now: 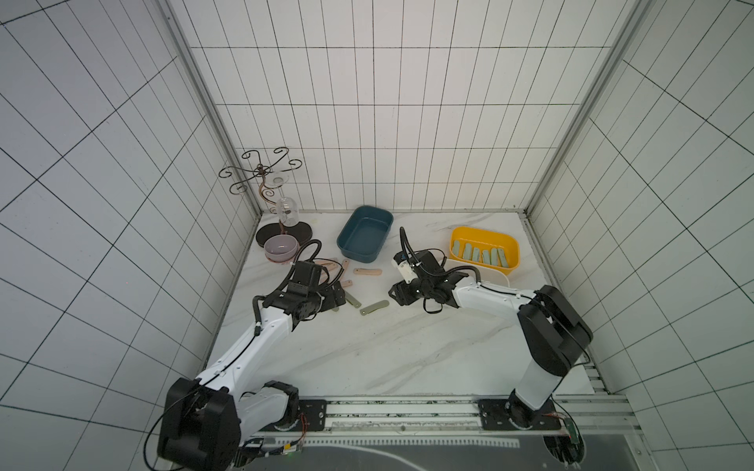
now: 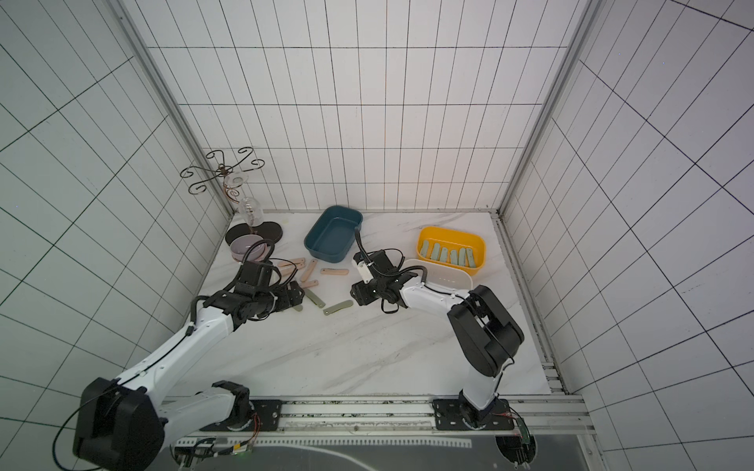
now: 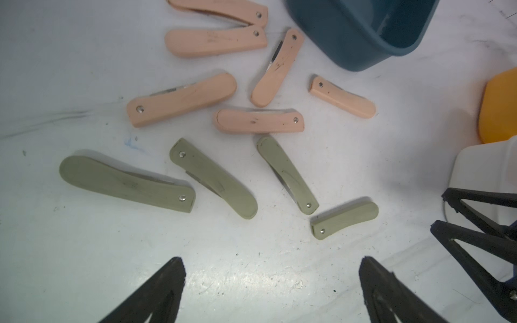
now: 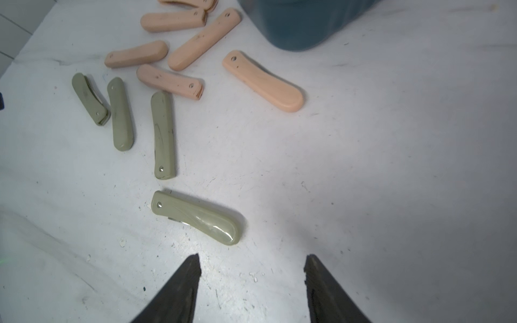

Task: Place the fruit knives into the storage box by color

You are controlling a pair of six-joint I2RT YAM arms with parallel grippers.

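Observation:
Several olive-green folding knives lie on the table; the nearest to my right gripper is a green knife [image 4: 196, 218], just beyond its parted fingers. My right gripper is open and empty. Above the other green knives hovers my left gripper, open with nothing between its fingers. Behind them lie several pink knives, among them a pink knife [image 3: 258, 121]. The blue box [image 1: 366, 234] at the back looks empty. Light blue-grey knives rest in the yellow box [image 2: 451, 232]. The white box [image 2: 447, 274] is partly hidden by my right arm.
A metal rack [image 1: 261, 171] with a dark round base stands at the back left, a pinkish bowl [image 1: 281, 248] beside it. The front middle of the table is bare. Both grippers are fairly close together.

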